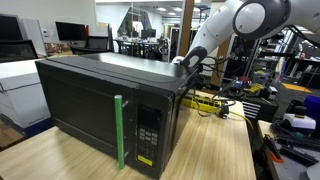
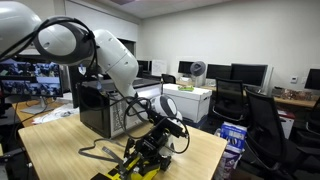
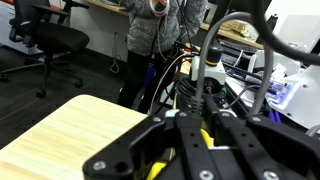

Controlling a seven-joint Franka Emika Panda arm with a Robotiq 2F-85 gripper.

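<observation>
My black gripper fills the lower middle of the wrist view; its fingertips are hard to make out, and what lies between them is unclear. A thin grey loop arches above it. In exterior view 2 the black gripper and wiring sit low over a tangle of black cables with a yellow piece, in front of the black microwave. The microwave, with a green strip on its front, hides the gripper in exterior view 1.
The wooden table is bare beside the microwave. Yellow and black items lie behind it. A person stands beyond the table edge in the wrist view. Office chairs stand to the right.
</observation>
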